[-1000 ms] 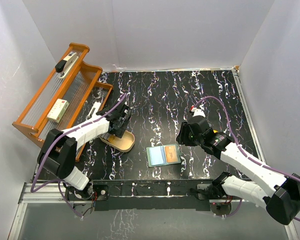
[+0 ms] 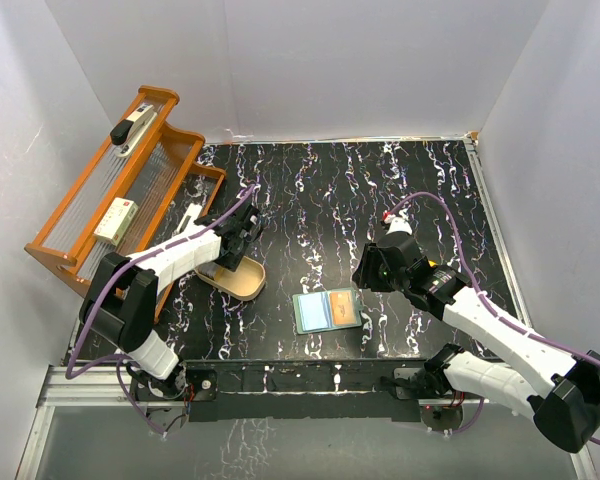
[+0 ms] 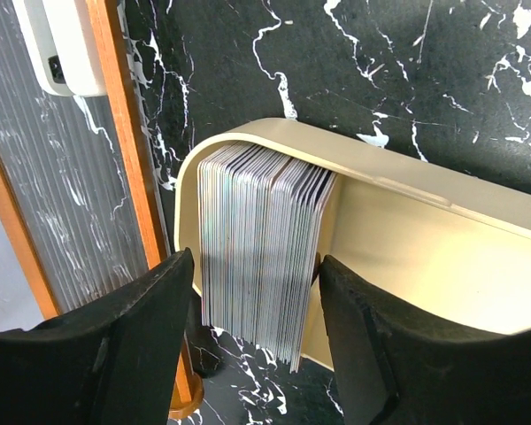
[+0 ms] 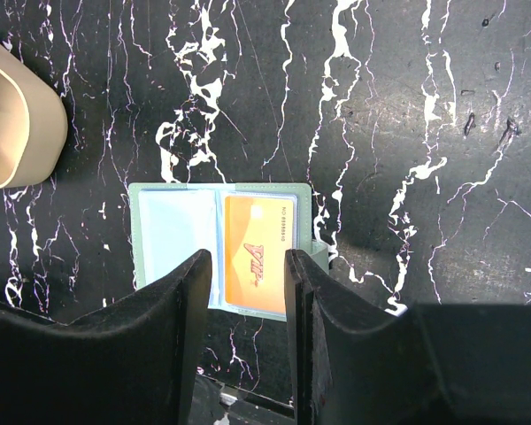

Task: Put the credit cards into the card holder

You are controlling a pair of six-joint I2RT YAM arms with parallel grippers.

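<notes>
A packed stack of cards [image 3: 252, 248] fills one end of a beige tray [image 3: 411, 257], with my left gripper part open around it, a fingertip on each side. In the top view my left gripper [image 2: 235, 250] is over that tray [image 2: 242, 285]. The flat card holder [image 4: 177, 239] lies open at front middle, an orange card [image 4: 257, 243] in its right side and a pale surface on the left. My right gripper stands open above it, nothing visible between its fingers.
A wooden shelf [image 2: 92, 225] with small boxes and devices stands at the left, close beside the tray. The middle and back of the dark table are clear. Walls enclose the sides and back.
My left gripper has shifted slightly left with the beige tray moving a little the same way. The right arm and card holder look unchanged.
</notes>
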